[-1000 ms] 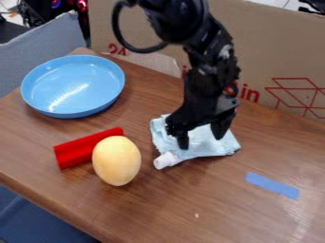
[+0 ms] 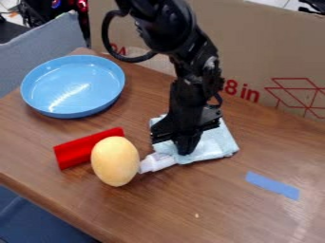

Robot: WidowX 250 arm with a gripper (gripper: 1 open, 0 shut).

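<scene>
The black gripper (image 2: 181, 142) is low over a folded light-blue cloth (image 2: 216, 144), its fingertips down at the cloth; whether they hold it is hidden. A white bottle-like item (image 2: 155, 162) lies at the cloth's front left, beside a yellow egg-shaped object (image 2: 114, 161). A red cylinder (image 2: 86, 145) lies behind that, to the left. A blue plate (image 2: 37, 84) sits at the back left of the wooden table.
A cardboard panel (image 2: 273, 47) stands along the back. A blue tape strip (image 2: 272, 185) is on the right of the table (image 2: 203, 214). The front and right are mostly clear.
The gripper has moved down and left onto the cloth. The cloth has shifted and bunched a little, and the white item has moved left toward the yellow object.
</scene>
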